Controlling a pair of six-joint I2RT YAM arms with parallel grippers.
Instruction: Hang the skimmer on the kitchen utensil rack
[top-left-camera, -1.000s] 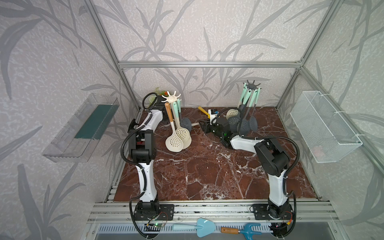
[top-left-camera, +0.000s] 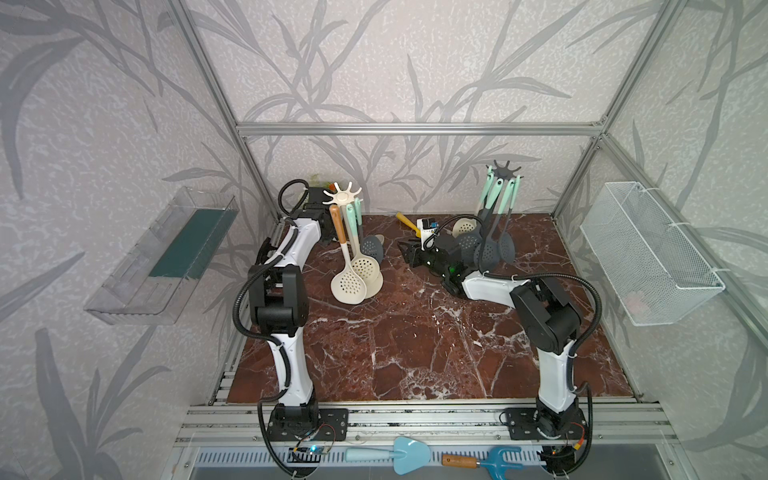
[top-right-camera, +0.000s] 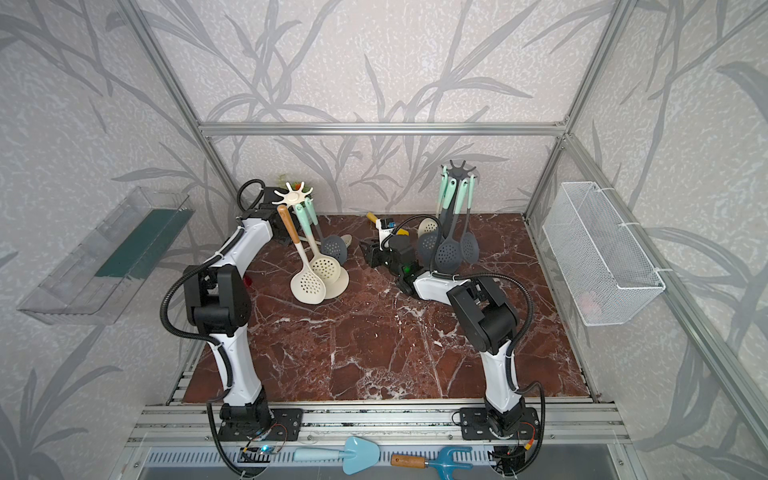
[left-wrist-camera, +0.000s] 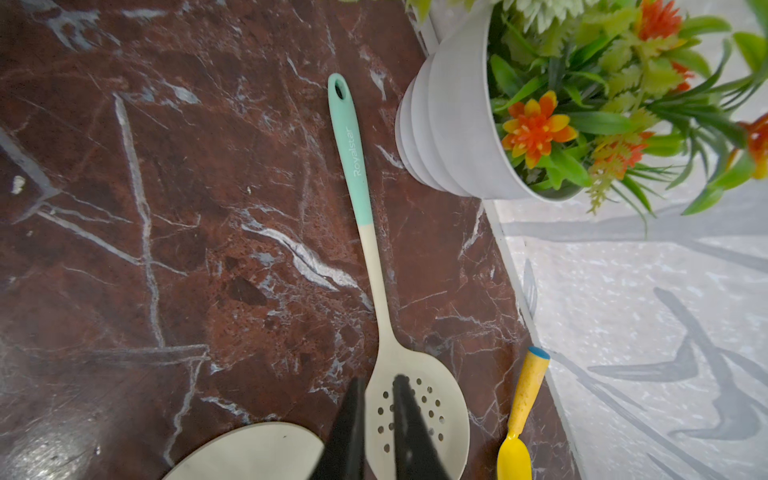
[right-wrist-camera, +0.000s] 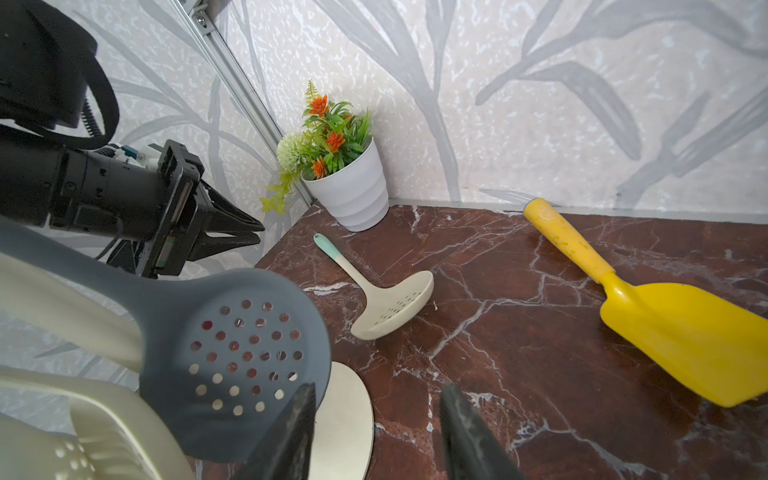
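The cream skimmer (left-wrist-camera: 416, 408) with its mint handle (left-wrist-camera: 349, 152) lies flat on the marble table, near the flower pot. In the right wrist view the skimmer (right-wrist-camera: 392, 308) rests well beyond my right gripper, whose fingers stand wide apart with nothing between them. My left gripper hovers above the table beside the pot, its fingers a little apart and empty. Looking down, the left wrist view has the left gripper over the skimmer's bowl. The utensil rack with white hooks (top-left-camera: 342, 194) carries several utensils; a second rack has dark hooks (top-left-camera: 505, 169).
A white pot (left-wrist-camera: 448, 112) of flowers stands in the back left corner. A yellow trowel (right-wrist-camera: 680, 328) lies by the back wall. The hanging grey skimmer (right-wrist-camera: 240, 360) is close to my right gripper. The front middle of the table is clear.
A pale part that reached toward my right gripper is gone from there; the skimmer now sits farther left. The left arm has shifted slightly left. The right arm looks unmoved.
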